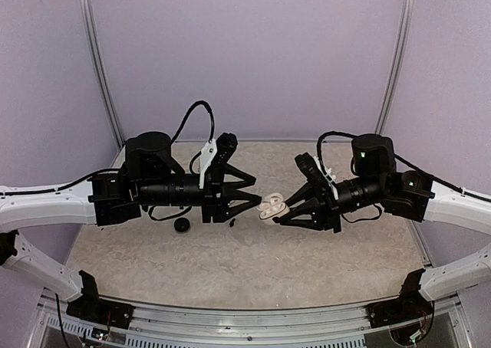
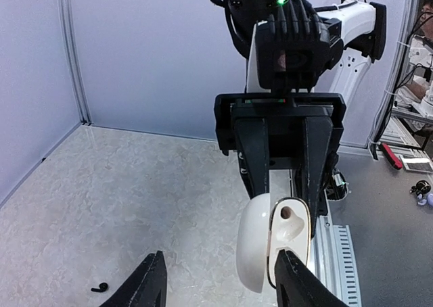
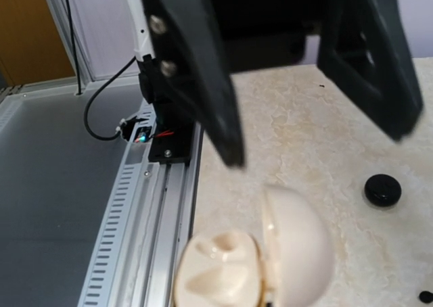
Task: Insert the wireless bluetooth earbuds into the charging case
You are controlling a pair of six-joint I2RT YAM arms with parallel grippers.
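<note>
The cream charging case (image 1: 272, 206) is held off the table by my right gripper (image 1: 282, 212), which is shut on its end. Its lid (image 3: 298, 246) stands open, and the hollows in the base (image 3: 220, 270) look empty. In the right wrist view my right fingers are out of sight. Facing the case from the left, my left gripper (image 1: 257, 192) is open. In the left wrist view its fingers (image 2: 152, 280) have nothing between them, and the case (image 2: 254, 246) shows just beyond the right one. A small black piece (image 2: 100, 287) lies on the table; whether it is an earbud I cannot tell.
A round black object (image 1: 182, 224) rests on the table beneath my left arm. Off the table to one side, the left wrist view shows a phone-like item (image 2: 417, 165) and small clutter. The table's front half (image 1: 253, 267) is bare.
</note>
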